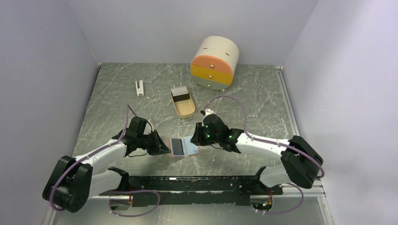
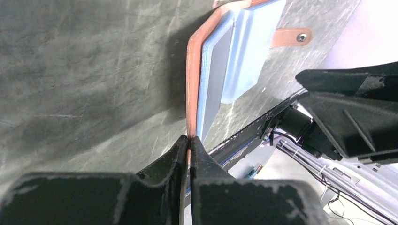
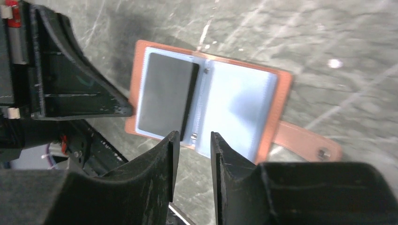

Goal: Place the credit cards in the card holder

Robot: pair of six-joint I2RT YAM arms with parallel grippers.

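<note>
Open near the table's front lies the orange card holder (image 1: 200, 149) with clear bluish sleeves. A dark grey card (image 3: 165, 91) sits in its left sleeve, while the right sleeve (image 3: 234, 107) looks empty. At the holder's left side, my left gripper is shut on the orange cover edge (image 2: 192, 84), which is tilted up off the table. Over the right half, my right gripper stands slightly open with nothing between its fingers. Behind the holder is a tan tray (image 1: 186, 108) with a light and a dark flat piece (image 1: 181, 98), possibly cards, at its far end.
A rounded cabinet (image 1: 213, 63) with coloured drawers stands at the back. A small white object (image 1: 140, 88) lies at the back left. The holder's strap (image 3: 307, 140) with a snap sticks out to its right. The table's right side is clear.
</note>
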